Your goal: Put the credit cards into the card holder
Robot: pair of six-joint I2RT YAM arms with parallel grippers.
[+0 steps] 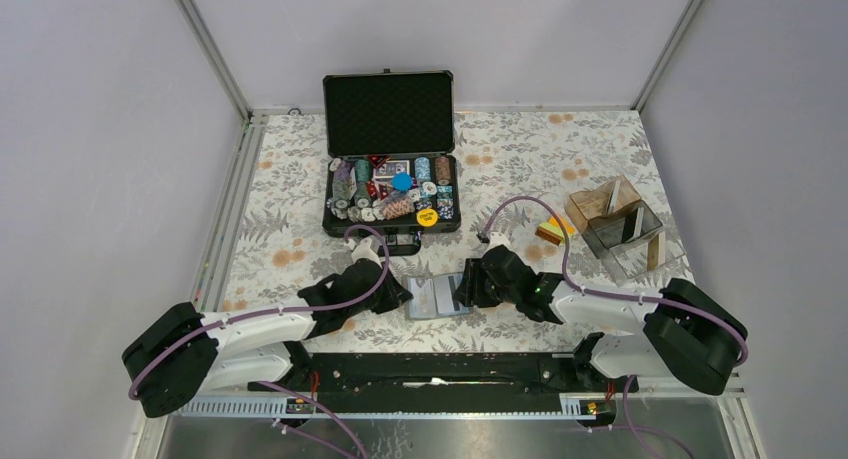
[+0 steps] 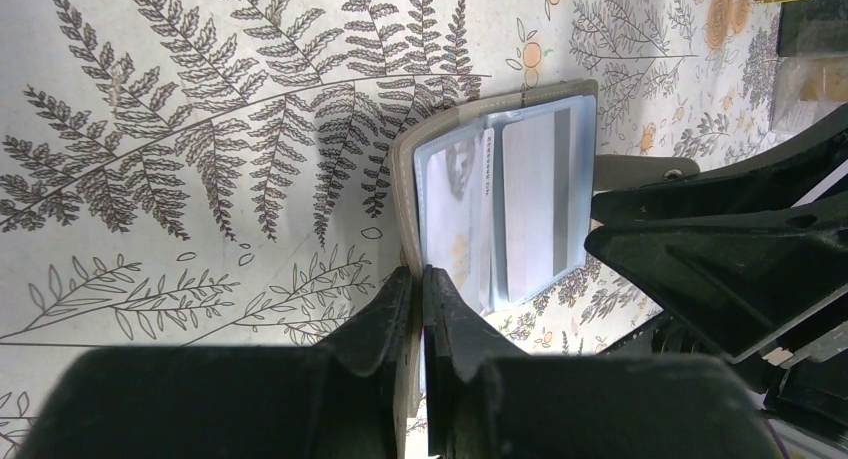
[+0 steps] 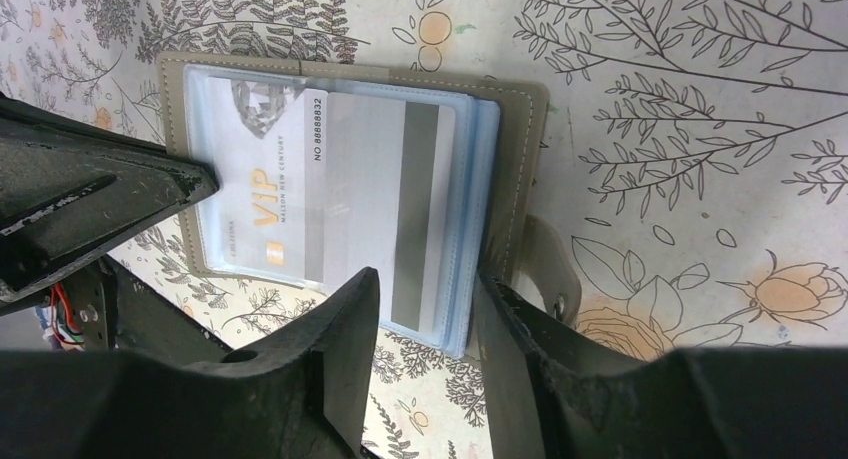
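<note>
A grey card holder (image 2: 408, 199) with clear blue-edged sleeves lies on the table between my grippers. My left gripper is shut on its near edge. Inside the sleeves, a VIP card (image 3: 260, 189) and a striped card (image 3: 370, 209) show. My right gripper is part open at the holder's other edge, fingertips over the striped card's side and sleeve edge; whether anything is between them is unclear.
An open case (image 1: 389, 119) of poker chips stands at the back. A compartmented box (image 1: 625, 229) and yellow-orange blocks (image 1: 550, 231) lie to the right. The table's back corners are clear.
</note>
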